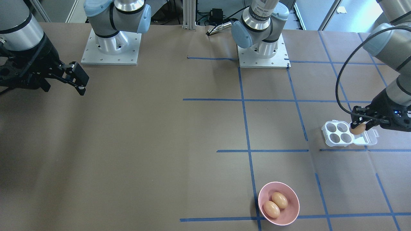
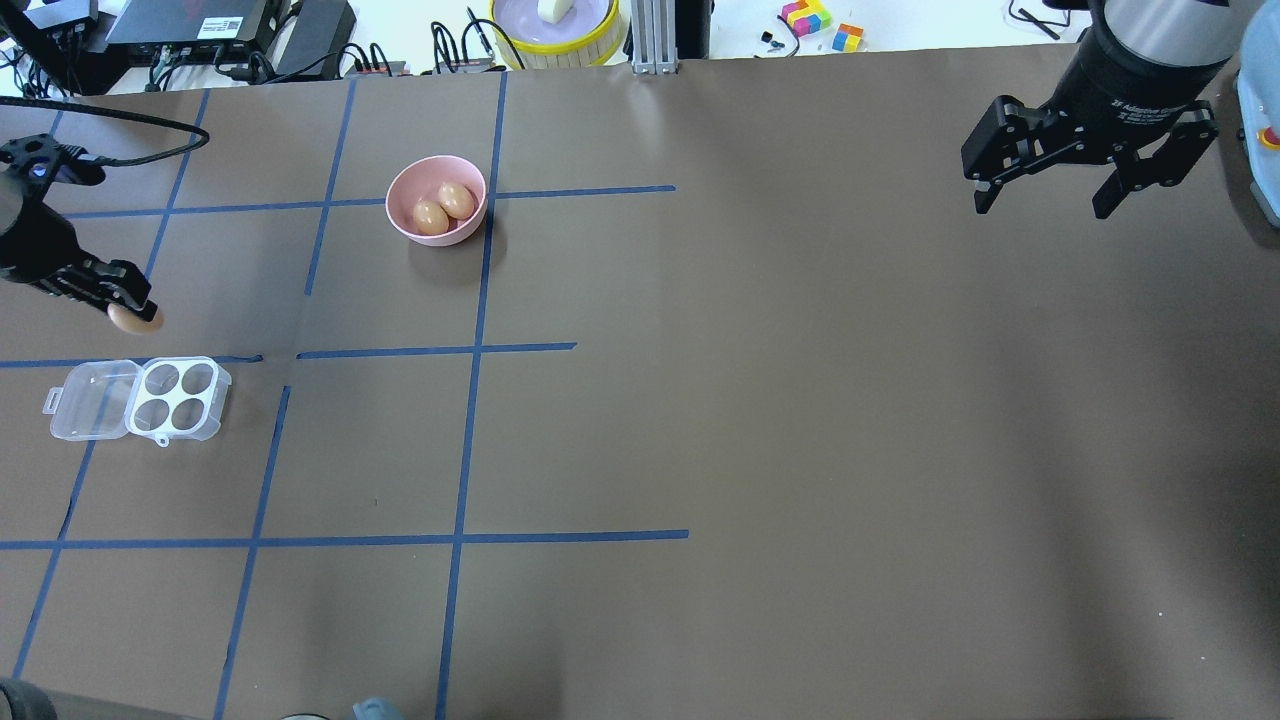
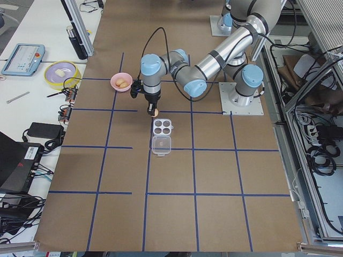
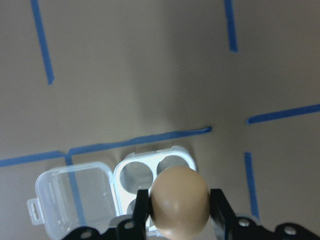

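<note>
My gripper is shut on a brown egg (image 4: 180,192), held above the white egg carton (image 4: 135,175), whose clear lid (image 4: 80,200) lies open to one side. In the front view the egg (image 1: 358,129) hangs from the black fingers over the carton (image 1: 334,134); the top view shows the egg (image 2: 136,320) just off the carton (image 2: 180,402) in that projection. The carton's visible cups look empty; some are hidden behind the egg in the wrist view. A pink bowl (image 1: 291,206) holds two eggs (image 1: 279,199).
Another black gripper (image 2: 1068,156) on a separate arm stands at the opposite side of the table. The two arms' bases (image 1: 109,57) are along the far edge. The middle of the taped table (image 1: 173,134) is clear.
</note>
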